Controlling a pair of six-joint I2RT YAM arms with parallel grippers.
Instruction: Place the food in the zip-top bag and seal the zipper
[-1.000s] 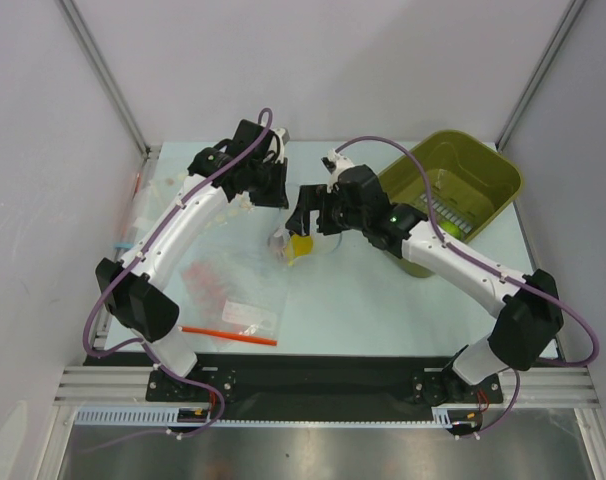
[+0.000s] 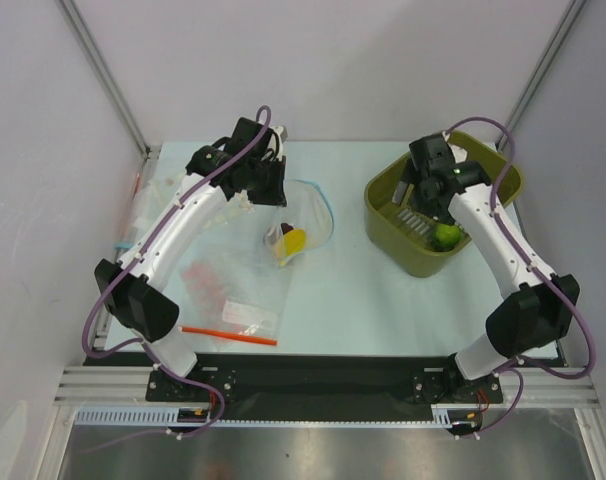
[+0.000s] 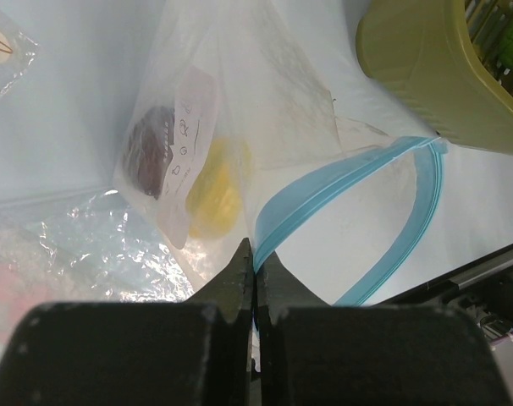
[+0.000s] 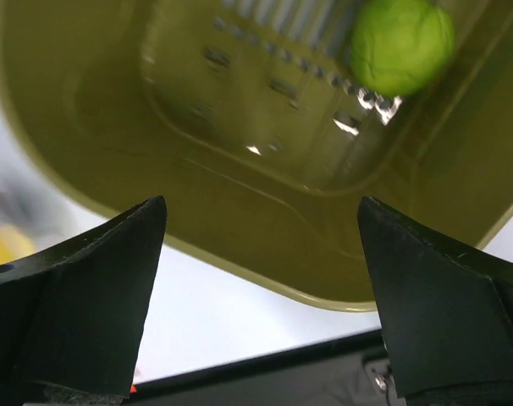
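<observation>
A zip top bag with a blue rim (image 3: 341,178) stands open on the table, a yellow item (image 2: 291,240) and a dark purple item (image 3: 151,148) inside. My left gripper is shut on the bag's rim. My right gripper is open above the olive bin (image 2: 408,250), where a green round item (image 4: 400,46) lies on the bottom near a slotted insert.
More clear bags lie flat at the left and front left, one with an orange zipper strip (image 2: 228,335). The table between the open bag and the front edge is clear.
My right gripper has moved from over the open bag, rightward, to over the olive bin. The left arm has stayed in place at the bag's rim.
</observation>
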